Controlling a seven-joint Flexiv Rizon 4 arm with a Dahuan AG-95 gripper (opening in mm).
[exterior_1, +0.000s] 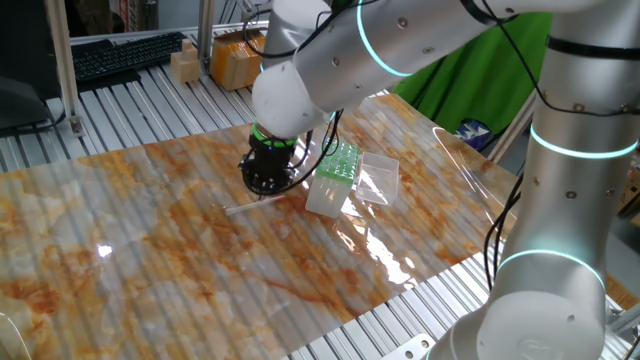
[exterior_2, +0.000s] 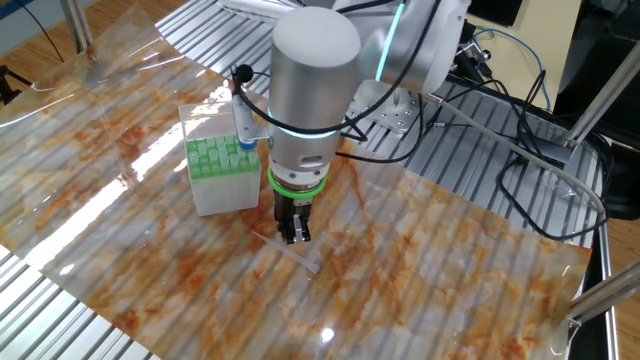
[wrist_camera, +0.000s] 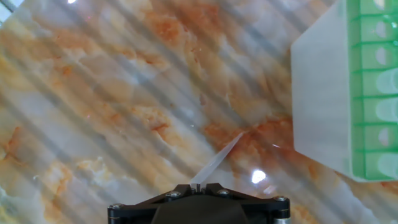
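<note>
A clear, slender pipette tip (exterior_2: 290, 253) lies on the marbled sheet, beside a rack (exterior_2: 226, 190) with a white body and a green top full of tips. Directly over the loose tip, pointing down, is my gripper (exterior_2: 296, 240). In the wrist view its black fingers meet at the bottom edge, so the gripper looks shut. The narrow end of the pipette tip (wrist_camera: 225, 151) shows ahead of the fingers, while its wide end is hidden beneath them. I see nothing held between the fingers.
The rack's clear lid (exterior_1: 379, 180) stands open on the far side from my gripper. A cardboard box (exterior_1: 236, 60), a wooden block (exterior_1: 185, 64) and a keyboard (exterior_1: 140, 57) sit at the back. The marbled sheet (exterior_1: 150, 260) is bare towards the front left.
</note>
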